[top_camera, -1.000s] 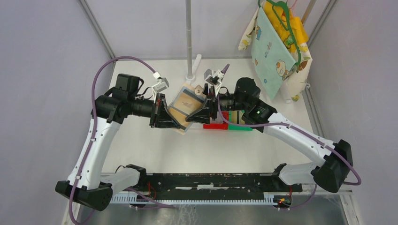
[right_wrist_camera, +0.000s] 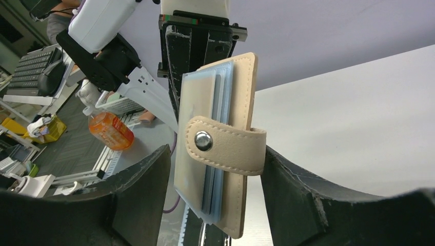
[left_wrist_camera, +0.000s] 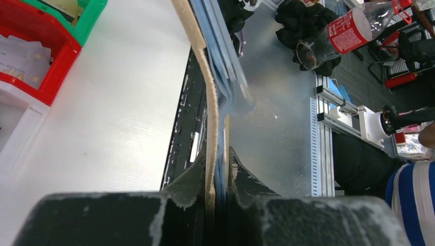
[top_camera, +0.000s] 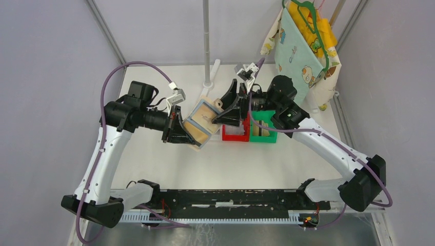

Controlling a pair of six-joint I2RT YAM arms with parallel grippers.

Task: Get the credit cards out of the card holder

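Note:
A tan leather card holder (top_camera: 197, 128) with translucent bluish sleeves is held upright in midair by my left gripper (top_camera: 179, 132); in the left wrist view its tan edge (left_wrist_camera: 208, 102) runs between the shut fingers. In the right wrist view the holder's strap (right_wrist_camera: 231, 146) with a metal snap faces my right gripper, which stands open with its fingers either side of the strap end. I cannot tell whether either of them touches it. Any cards inside are hard to make out.
A red box (top_camera: 233, 137) and a green box (top_camera: 264, 139) sit on the white table behind the grippers, with a white box (left_wrist_camera: 25, 123) beside them. A fabric bag (top_camera: 300, 66) is at the back right. The front of the table is clear.
Since a second ago my right gripper has moved rightward in the top view, uncovering more of the coloured boxes. The card holder has shifted slightly; my left gripper has hardly moved.

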